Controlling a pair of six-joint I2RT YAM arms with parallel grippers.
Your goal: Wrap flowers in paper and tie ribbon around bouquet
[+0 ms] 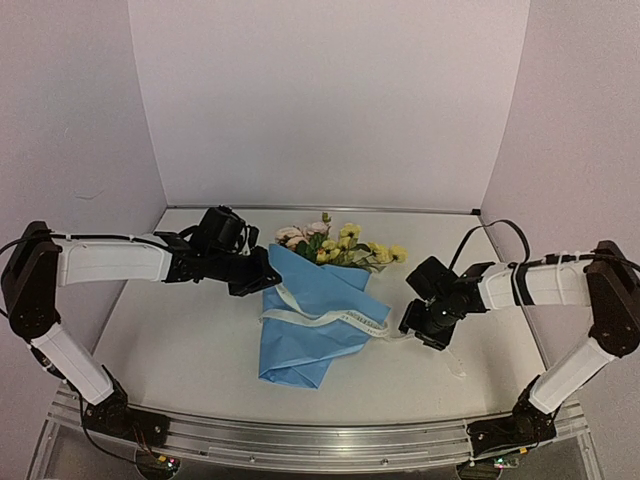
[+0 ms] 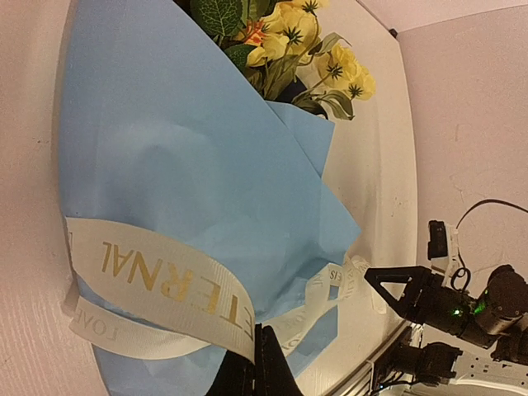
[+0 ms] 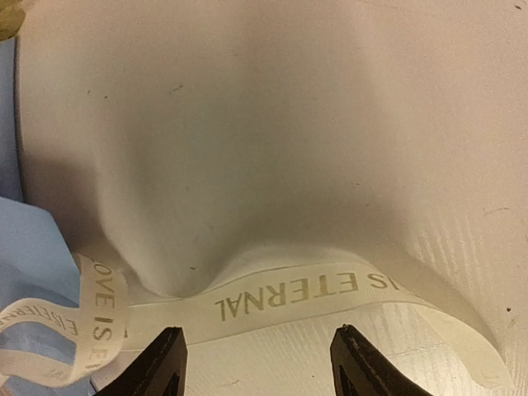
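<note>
A bouquet of yellow and pale pink flowers (image 1: 345,245) lies in blue wrapping paper (image 1: 305,355), its blooms toward the back. A cream ribbon (image 1: 350,318) with gold lettering crosses the paper and trails onto the table at the right. My left gripper is shut on one part of the ribbon (image 2: 177,280), holding it raised over the paper. To the right of the paper, my right gripper stands open above the table. The ribbon's tail (image 3: 289,295) passes below its fingers (image 3: 169,359), lying loose on the table.
Bare white table (image 1: 180,350) lies left and in front of the paper. Walls (image 1: 330,110) close in the back and sides, and a metal rail (image 1: 320,435) runs along the front edge.
</note>
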